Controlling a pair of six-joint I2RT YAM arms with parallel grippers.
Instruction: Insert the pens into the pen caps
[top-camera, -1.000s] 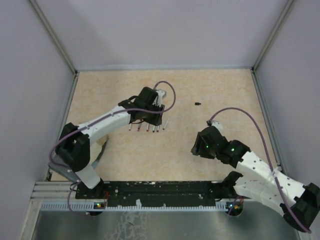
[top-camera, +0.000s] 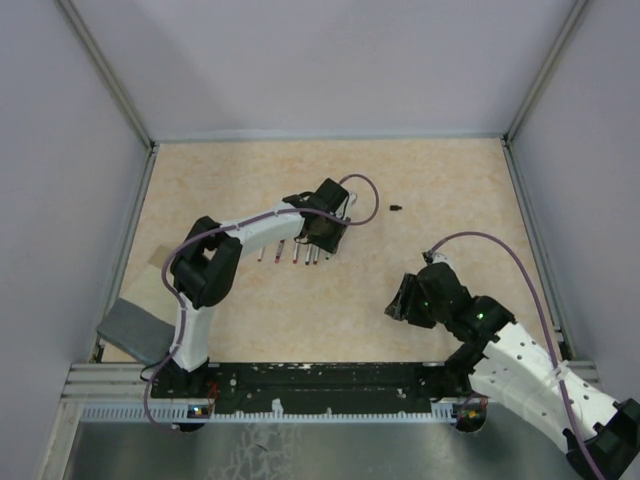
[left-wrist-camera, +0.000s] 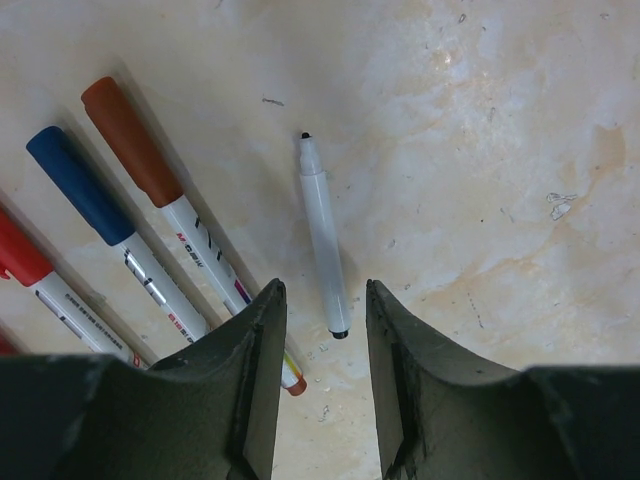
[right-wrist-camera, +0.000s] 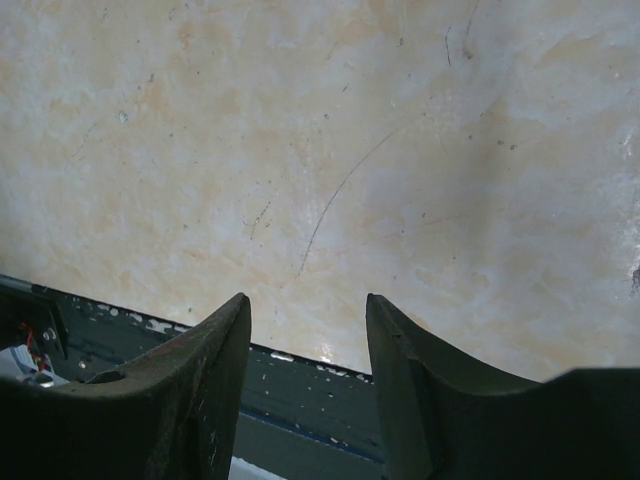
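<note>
In the left wrist view a white pen (left-wrist-camera: 322, 235) with a dark tip lies between and just ahead of my open left gripper. Left of it lie capped pens with brown (left-wrist-camera: 130, 138), dark blue (left-wrist-camera: 77, 182) and red (left-wrist-camera: 20, 249) caps. In the top view my left gripper (top-camera: 330, 245) hangs over the row of pens (top-camera: 281, 250). My right gripper is open over bare table, with nothing between its fingers.
A small dark object (top-camera: 395, 208) lies at the back right. Grey and tan flat items (top-camera: 135, 328) lie at the front left. The middle and right of the table (top-camera: 360, 290) are mostly clear.
My left gripper has moved right to over the white pen at the end of the row. My right arm has shifted slightly toward the front right.
</note>
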